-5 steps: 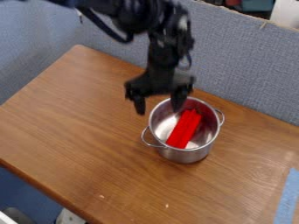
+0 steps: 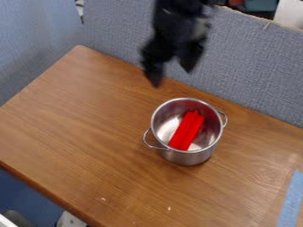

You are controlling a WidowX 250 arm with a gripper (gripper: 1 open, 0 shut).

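Observation:
A red elongated object (image 2: 186,130) lies inside a steel pot (image 2: 198,152) with two wire handles, on the wooden table at right of centre. Above and behind the pot, my black gripper (image 2: 172,66) is raised and motion-blurred, clear of the pot, its fingers apart and open, with nothing visible between them.
The wooden table (image 2: 83,124) is bare to the left and front. Grey padded walls stand behind and at left. A light blue strip (image 2: 289,199) lies at the right edge.
A second ago the gripper was down at the pot. It is now higher up than it was about a second ago. The pot looks unmoved.

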